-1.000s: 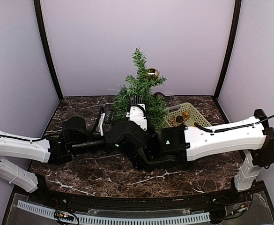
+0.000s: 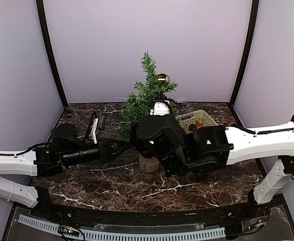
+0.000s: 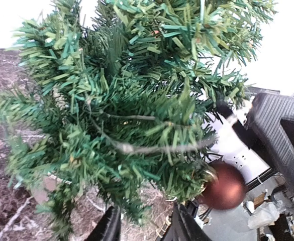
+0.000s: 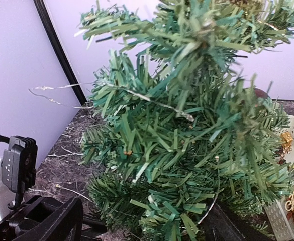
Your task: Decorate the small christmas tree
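Note:
The small green tree (image 2: 148, 85) stands in a pot (image 2: 149, 163) mid-table, with a gold ball (image 2: 163, 79) high on its right. In the left wrist view a dark red ball (image 3: 223, 185) hangs low in the branches. My left gripper is below those branches, fingertips apart, with no held object visible. In the right wrist view my right gripper is at the lower branches (image 4: 177, 145); its fingers stand apart either side of foliage, partly hidden. Thin wire hangs on the branches.
A perforated basket (image 2: 207, 120) with gold ornaments stands right of the tree, partly behind the right arm. Walls enclose the back and sides. The table's front strip is fairly clear.
The left arm has drawn back to the left. The right arm has shifted right and slightly up in the top view, and now covers more of the basket's front.

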